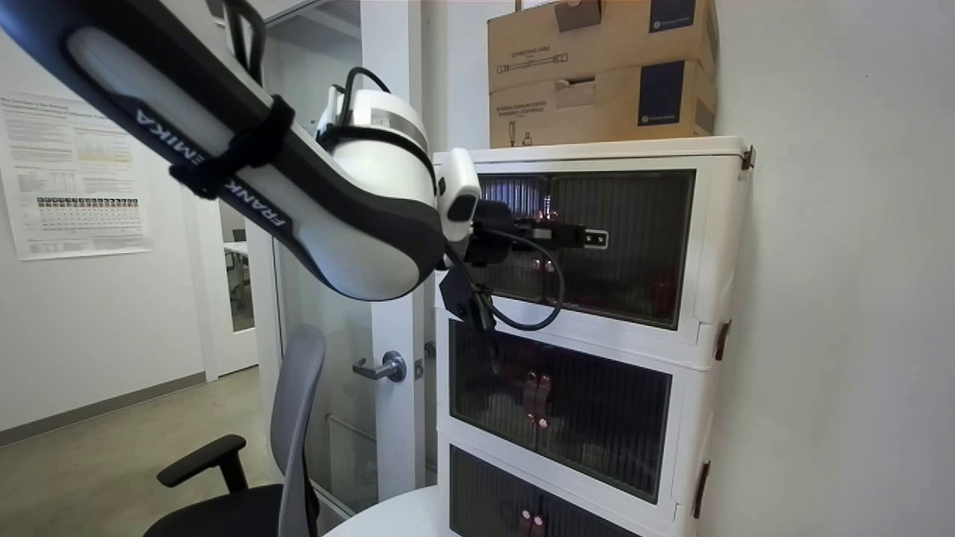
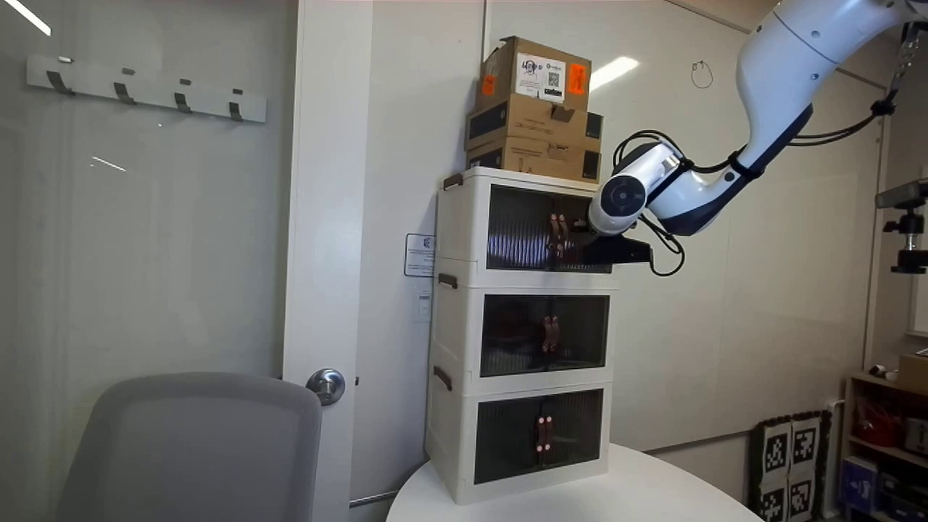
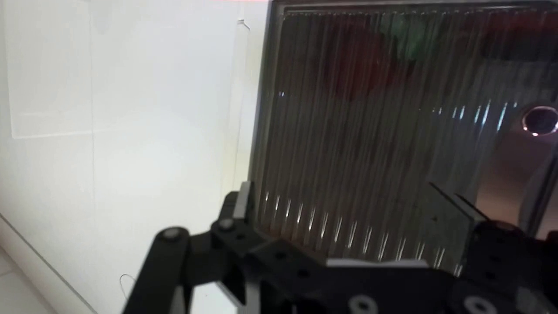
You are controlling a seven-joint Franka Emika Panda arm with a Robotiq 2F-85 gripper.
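A white three-tier cabinet [image 2: 457, 339] with dark ribbed doors stands on a round white table. My gripper is in front of the top tier. In the wrist view its fingers [image 3: 242, 200] are spread wide, with nothing gripped between them. Behind them is a dark ribbed door panel [image 3: 355, 141], closed; blurred red and green shapes show through it. At the right edge of that view, a brown handle [image 3: 505, 178] with a round metal stud lies beyond the right finger. From the second exterior view, the arm's wrist hides part of the top right door.
Cardboard boxes [image 2: 535, 122] are stacked on the cabinet. The lower tiers have closed doors with brown handles [image 2: 549, 333]. A grey chair [image 1: 300, 421] and a glass door with a lever handle [image 1: 380, 367] are at the left. Bare white table [image 2: 670, 487] shows at the cabinet's right.
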